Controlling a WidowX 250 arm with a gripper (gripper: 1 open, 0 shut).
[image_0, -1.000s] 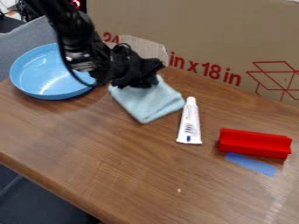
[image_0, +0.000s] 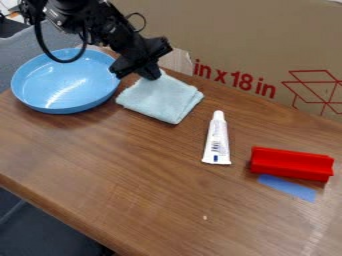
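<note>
A pale blue-grey cloth (image_0: 163, 102) lies flat on the wooden table, right of the blue bowl (image_0: 60, 85). My black gripper (image_0: 150, 72) is over the cloth's back left part, low at its edge. Its fingertips are dark and small, and I cannot make out whether any cloth is between them; it looks shut.
A white tube (image_0: 217, 140) lies right of the cloth. A red object (image_0: 291, 162) lies farther right, with blue tape (image_0: 286, 188) in front. A cardboard box (image_0: 247, 50) stands along the back. The front of the table (image_0: 147, 190) is clear.
My gripper has moved up and left, off the middle of the cloth, and the cloth has shifted slightly to the left along with it.
</note>
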